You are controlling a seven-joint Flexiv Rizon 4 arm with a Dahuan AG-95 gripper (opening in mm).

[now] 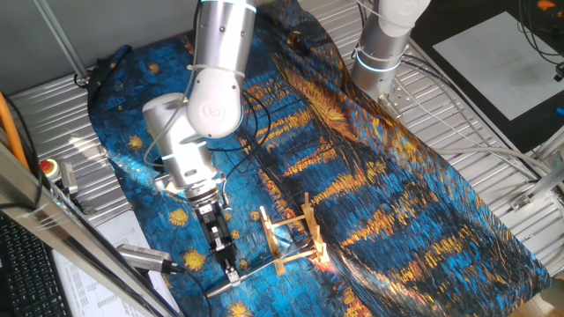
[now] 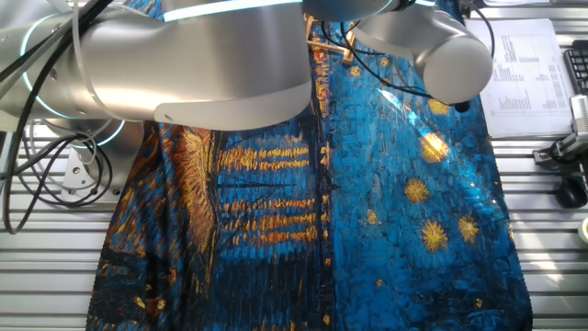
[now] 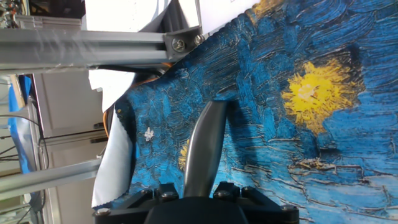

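Note:
A long metal utensil with a smooth silver handle (image 3: 205,146) lies aslant at the near side of the cloth in exterior view 1. Its far part reaches to a small wooden rack (image 1: 280,261). My gripper (image 1: 231,274) points down at the handle, left of the rack, and appears shut on it. In the wrist view the handle comes out from between the black fingers and stretches away over the blue cloth, casting a shadow. The fingertip contact itself is hidden there. Exterior view 2 does not show my gripper; only part of the wooden rack (image 2: 333,44) shows behind the arm.
A painted blue and orange cloth (image 1: 379,238) covers the table, with wide bare areas right of the rack. A small grey device (image 1: 144,257) with a cable, a metal post and a laptop keyboard (image 1: 26,273) stand on the left. My own arm's base (image 1: 377,66) is at the back.

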